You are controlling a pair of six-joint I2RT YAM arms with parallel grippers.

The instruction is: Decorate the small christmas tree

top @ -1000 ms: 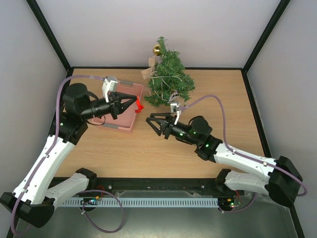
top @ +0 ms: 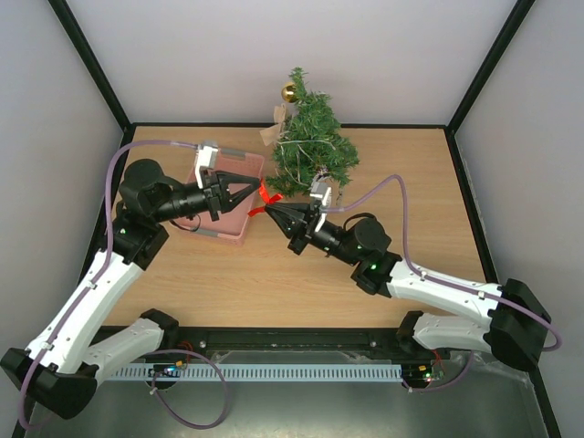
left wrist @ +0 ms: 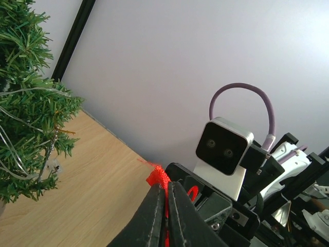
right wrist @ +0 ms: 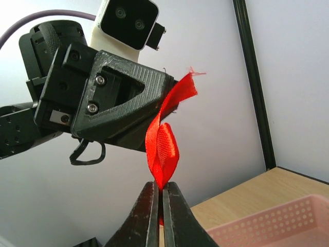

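A red ribbon bow [top: 266,194] hangs in the air between my two arms, in front of the small green Christmas tree [top: 312,141]. My left gripper [top: 258,184] is shut on its upper part; in the left wrist view red cloth [left wrist: 159,178] shows at and behind the fingertips. From the lower right, my right gripper [top: 266,209] is shut on the same ribbon [right wrist: 163,154], which runs up from its fingertips to the left gripper. A gold ball [top: 289,92] sits near the treetop, and a beige bow [top: 274,126] is on the tree's left side.
A pink perforated bin [top: 239,219] stands under the left gripper, left of the tree. Clear wire or string [left wrist: 20,164] winds through the branches. The wooden table [top: 411,210] is bare to the right and in front.
My right gripper moved left and went from open to shut on the ribbon. The left gripper, holding the ribbon, shifted slightly right toward it.
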